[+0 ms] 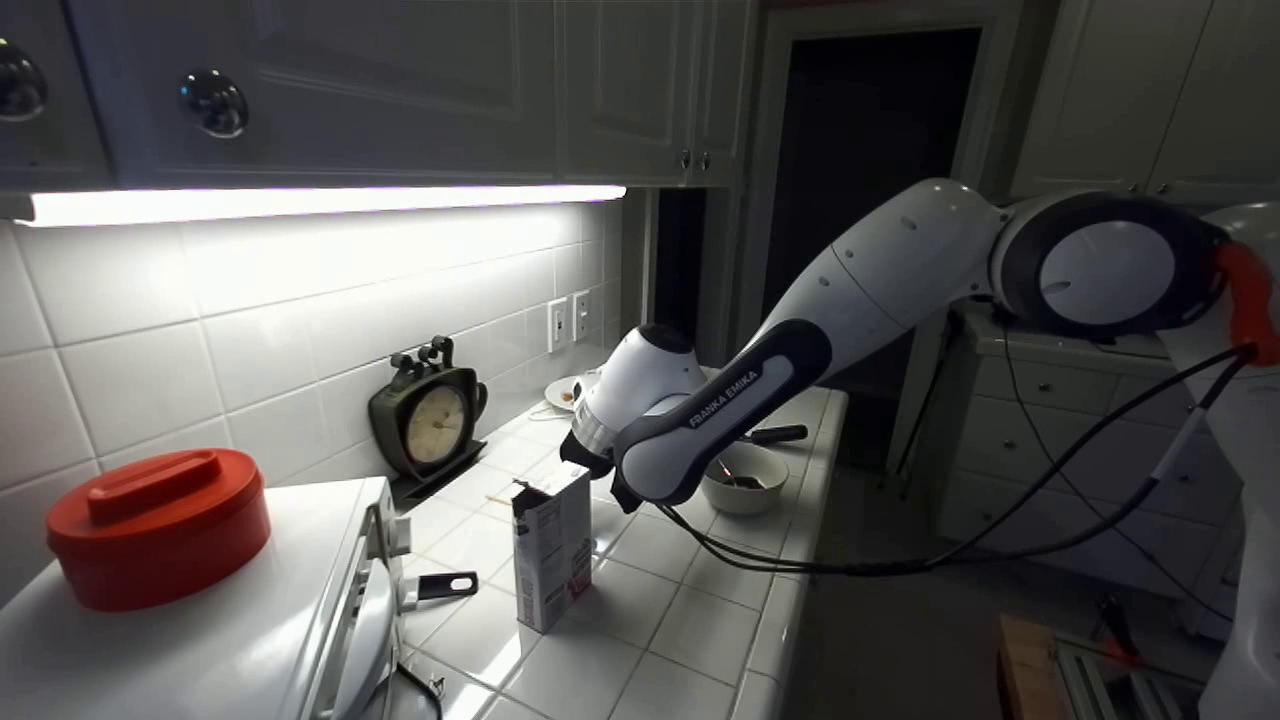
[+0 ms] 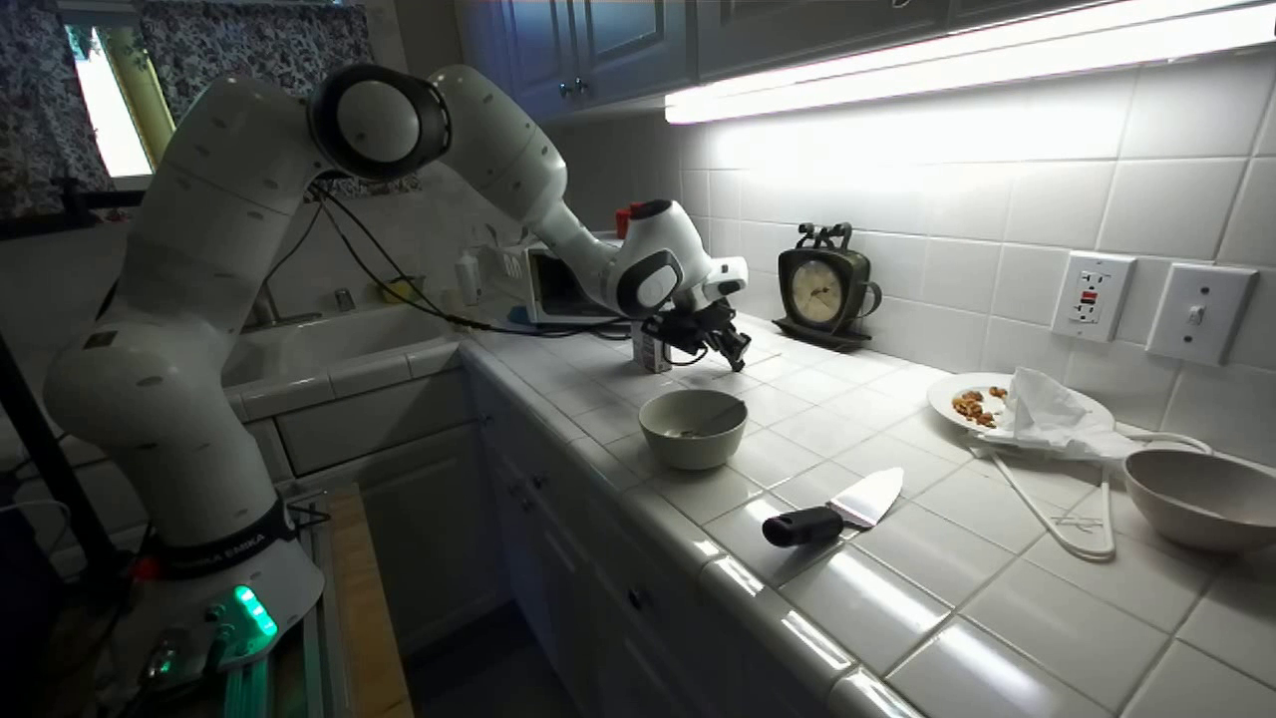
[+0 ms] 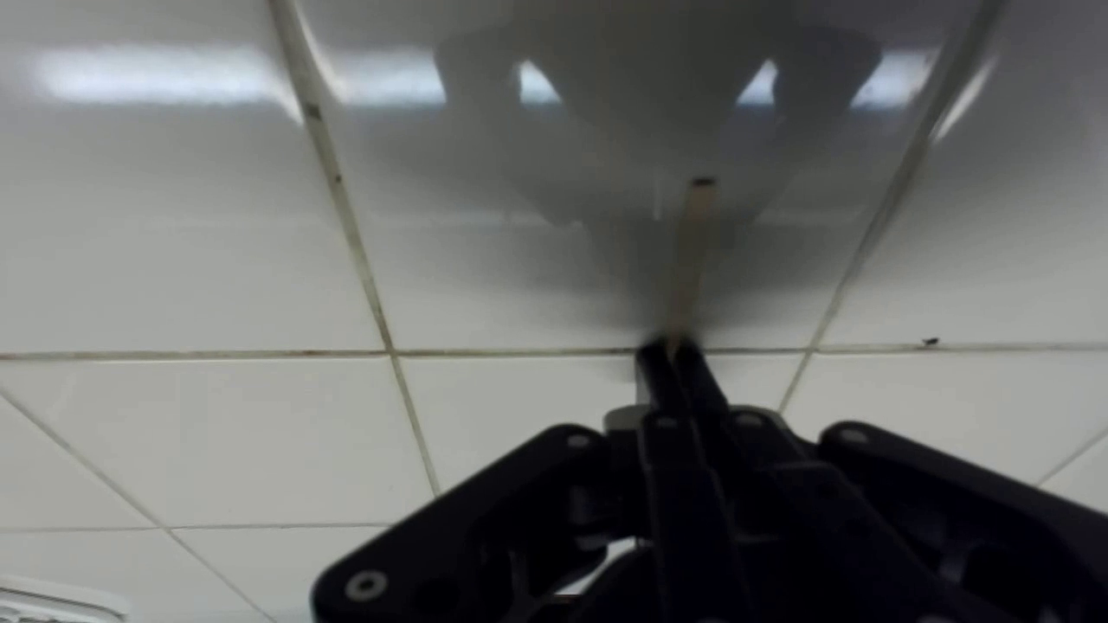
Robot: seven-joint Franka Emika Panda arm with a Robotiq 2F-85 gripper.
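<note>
A thin wooden stick (image 3: pixel 693 244) with a dark tip rises from between the fingertips in the wrist view, slightly blurred. My gripper is shut on it, low over the white tiles; its near end is hidden between the fingers. In exterior view 2 the gripper (image 2: pixel 735 352) points down at the counter, behind the grey bowl (image 2: pixel 693 431). Exterior view 1 shows the hand just behind an opened carton (image 1: pixel 553 547), which covers part of the fingers.
A clock (image 2: pixel 822 285) stands by the wall. Nearer the camera in exterior view 2 lie a black-handled server (image 2: pixel 834 509) and a plate (image 2: pixel 941 399) with nuts. To the left in exterior view 1 is a white oven (image 1: pixel 314 528) with a red container (image 1: pixel 157 526).
</note>
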